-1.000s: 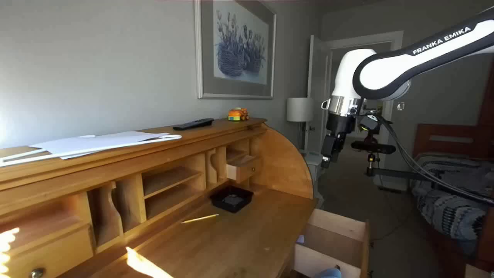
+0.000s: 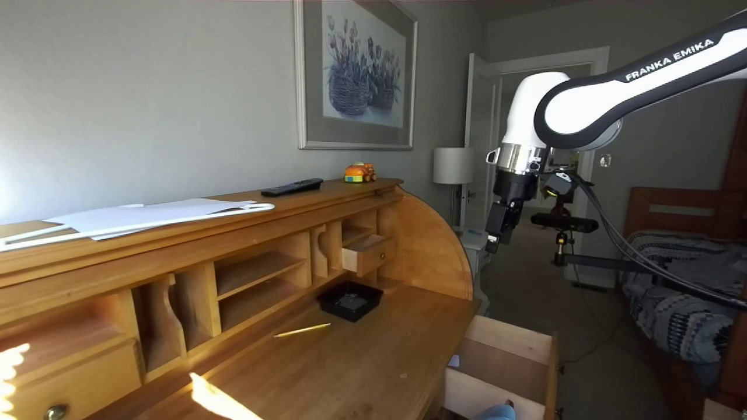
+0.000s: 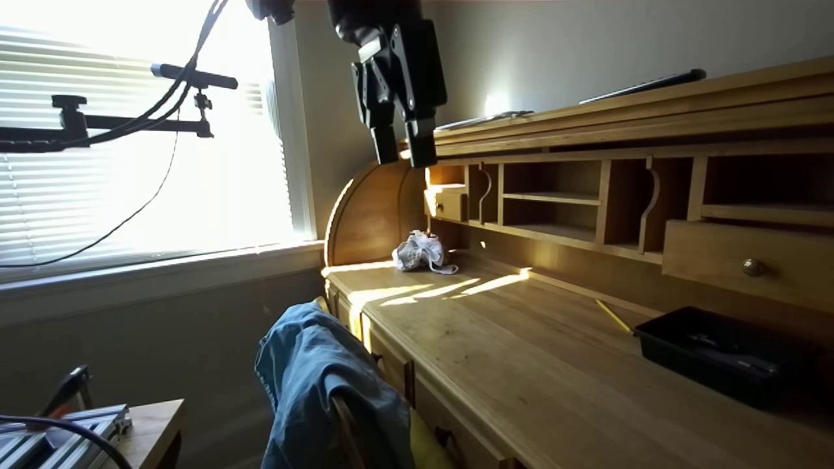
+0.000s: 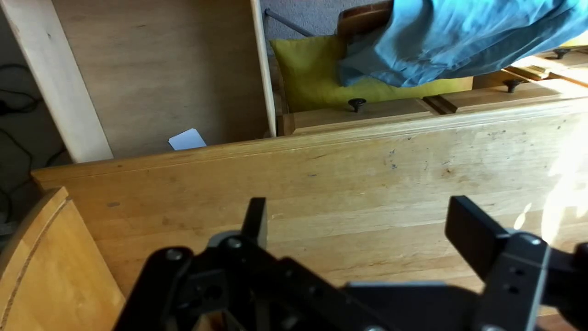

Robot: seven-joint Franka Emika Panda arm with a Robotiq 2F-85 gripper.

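Observation:
My gripper is open, its black fingers wide apart in the wrist view with only desk surface visible below the gap. In exterior view 1 the gripper (image 2: 492, 245) hangs in the air at the right, above the open lower drawer (image 2: 501, 357) and clear of the desk. Exterior view 2 has the gripper (image 3: 404, 156) near the top, its fingers apart and empty. On the wooden desktop (image 2: 378, 350) lie a yellow pencil (image 2: 302, 330) and a black tray (image 2: 350, 301) with small dark items in it. A small upper drawer (image 2: 367, 254) is pulled partly out.
A crumpled grey-white cloth item (image 3: 422, 253) sits at the desk's window end. Along the top shelf are a remote (image 2: 292, 186), an orange toy truck (image 2: 360, 172) and white papers (image 2: 154, 216). A chair draped in blue cloth (image 3: 324, 375) stands at the front. Mid-desk is clear.
The arm and gripper are almost where they were one second ago, with at most a very slight shift. The desk objects have not moved.

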